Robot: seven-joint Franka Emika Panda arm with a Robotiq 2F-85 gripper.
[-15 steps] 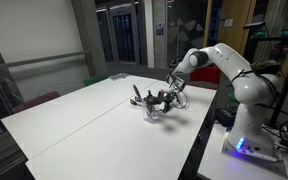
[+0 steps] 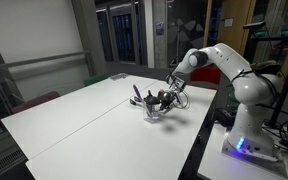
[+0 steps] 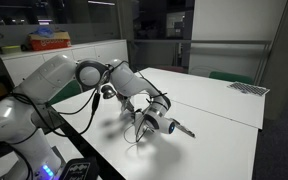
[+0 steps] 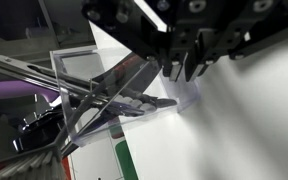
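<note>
A clear plastic container (image 4: 134,122) tilts across the wrist view, with metal tongs (image 4: 39,76) and other utensils in it. In exterior view 1 the container (image 2: 151,116) stands on the white table. My gripper is close to the container's near wall, its fingertips dark and hard to make out. In exterior view 1 the gripper (image 2: 166,106) hangs just to the right of the container. How far apart the fingers stand, and whether anything is between them, is unclear.
Behind the container a purple handle (image 4: 4,90) and a dark brush-like utensil (image 4: 36,165) show. The white table (image 2: 74,125) is bare to the left in exterior view 1. A cable loops near the arm.
In exterior view 1 my gripper has come down slightly beside the container. The container and the utensils look unmoved.
</note>
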